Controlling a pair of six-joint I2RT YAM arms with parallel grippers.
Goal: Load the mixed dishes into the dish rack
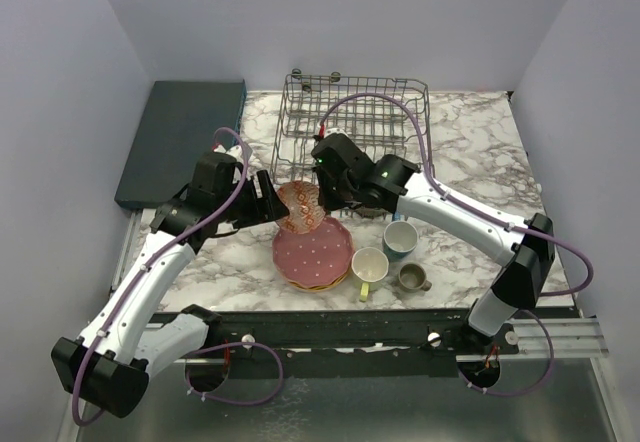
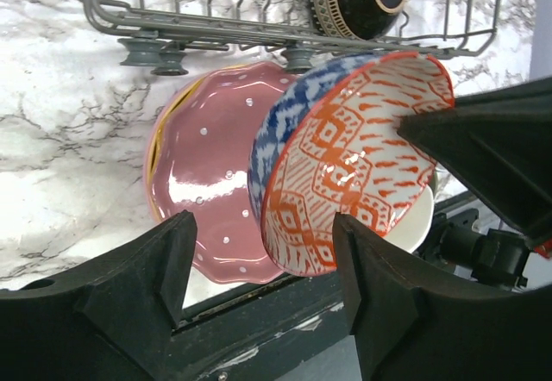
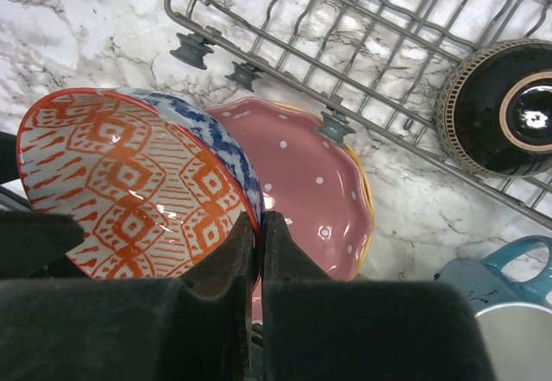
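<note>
An orange-patterned bowl (image 1: pixel 301 208) with a blue-and-white outside is held up over the pink plate (image 1: pixel 312 254). My right gripper is shut on its rim, and the bowl (image 3: pixel 138 183) tilts with its inside showing. At the bowl's other side, my left gripper stands part open; the bowl's near edge (image 2: pixel 297 256) reaches toward the gap between its fingers, and whether they touch it cannot be told. The wire dish rack (image 1: pixel 290 127) stands behind. A dark bowl (image 3: pixel 500 109) lies upside down at the rack's front.
A white cup with a yellow handle (image 1: pixel 369 265), a blue mug (image 1: pixel 400 239) and a small metal cup (image 1: pixel 413 278) stand right of the plate. A dark flat box (image 1: pixel 180 142) lies back left. Much of the rack is empty.
</note>
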